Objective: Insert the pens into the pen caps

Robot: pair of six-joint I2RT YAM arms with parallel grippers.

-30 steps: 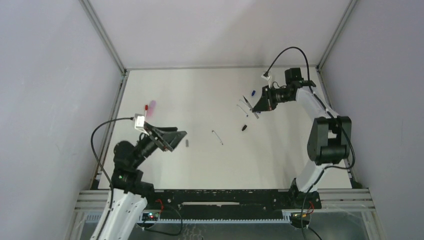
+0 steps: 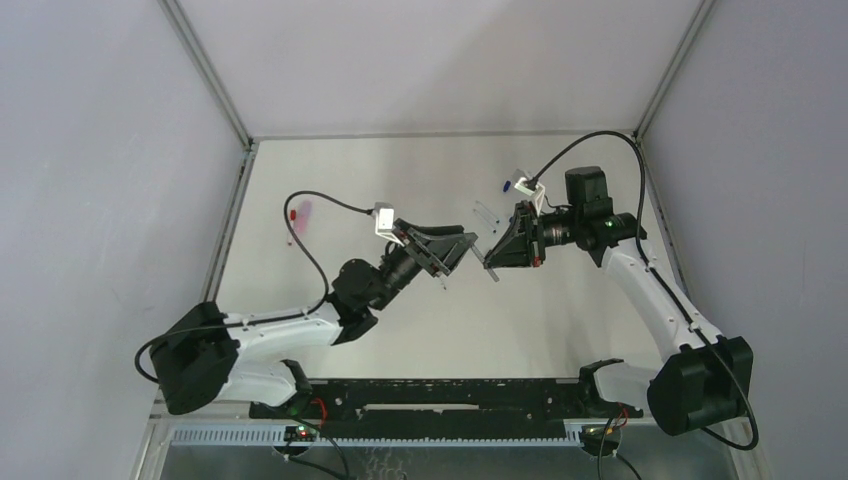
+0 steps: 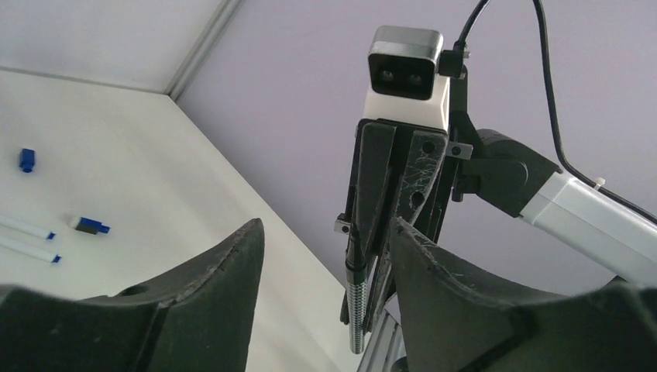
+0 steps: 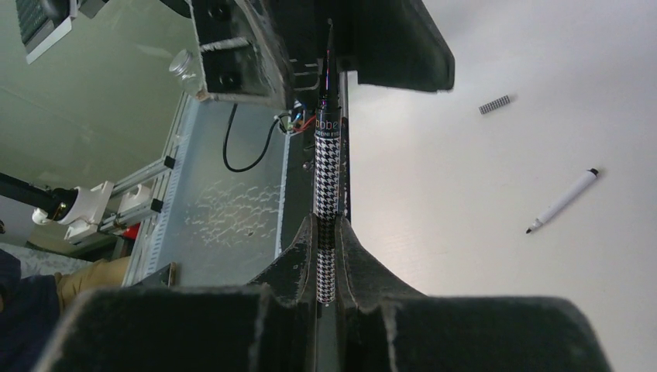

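Observation:
My right gripper (image 2: 488,262) is shut on a slim houndstooth-patterned pen (image 4: 327,178), whose dark pointed end reaches toward my left gripper (image 2: 462,245). In the left wrist view that pen (image 3: 356,302) stands upright just beyond my left gripper's parted fingers, which have nothing clearly between them. In the right wrist view a short houndstooth cap (image 4: 493,104) and a white marker (image 4: 561,201) lie on the table.
White pens (image 3: 23,250) and blue caps (image 3: 27,160) lie toward the back right of the table (image 2: 430,340). A pink item (image 2: 302,216) and red-capped pen lie at the left. The front middle is clear.
Both arms have come together at the middle: my left gripper moved right and up, my right gripper moved up, left and toward the front carrying the pen.

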